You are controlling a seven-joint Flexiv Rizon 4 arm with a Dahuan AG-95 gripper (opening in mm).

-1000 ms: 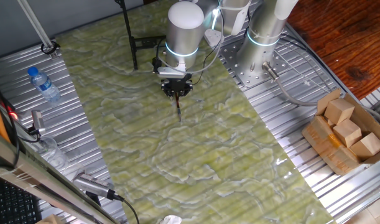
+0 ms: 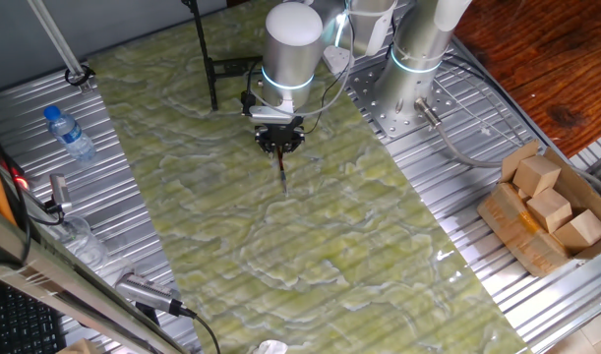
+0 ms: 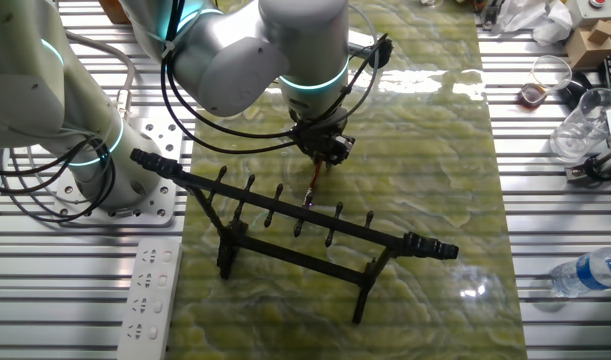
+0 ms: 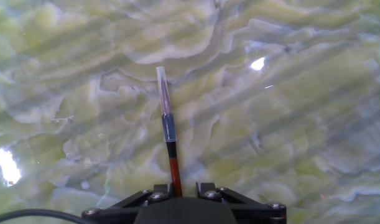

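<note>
A slim brush with a red-brown handle, a dark collar and a clear cap over its pale tip (image 4: 166, 102) points away from my gripper in the wrist view. My gripper is shut on its handle, whose upper end is hidden by the gripper body. In exterior view 1 the brush (image 2: 284, 181) hangs tip down from the gripper (image 2: 279, 149) over the green marbled mat (image 2: 310, 256). Whether the tip touches the mat I cannot tell. A black rack (image 3: 305, 215) with several pegs stands close to the arm; its pegs carry no brush that I can see.
An open cardboard box (image 2: 519, 234) with wooden blocks sits at the right. A water bottle (image 2: 71, 134) and clear cups (image 3: 588, 125) are beyond the mat's other side. A power strip (image 3: 149, 300) lies near the arm's base. Much of the mat is bare.
</note>
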